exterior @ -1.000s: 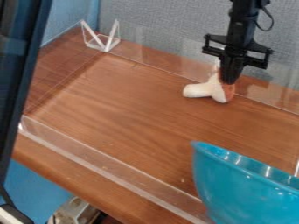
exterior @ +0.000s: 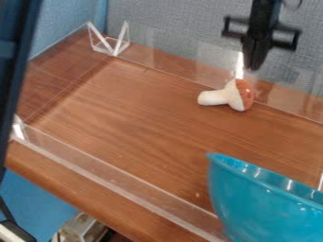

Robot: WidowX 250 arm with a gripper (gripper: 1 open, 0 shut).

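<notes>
A toy mushroom (exterior: 228, 95), with a pale stem and an orange-red cap, lies on its side on the wooden table toward the back right. My black gripper (exterior: 252, 62) hangs above it near the grey back wall, slightly blurred and apart from the mushroom. It looks shut, with nothing visible between its fingers.
A turquoise bowl (exterior: 259, 203) fills the front right. A white wire-like frame (exterior: 109, 43) stands at the back left. Clear low barriers run along the table's edges. A dark upright panel borders the left. The middle of the wooden table (exterior: 127, 123) is clear.
My gripper has risen from the mushroom's cap to above it, uncovering more of the cap. The mushroom lies in about the same place.
</notes>
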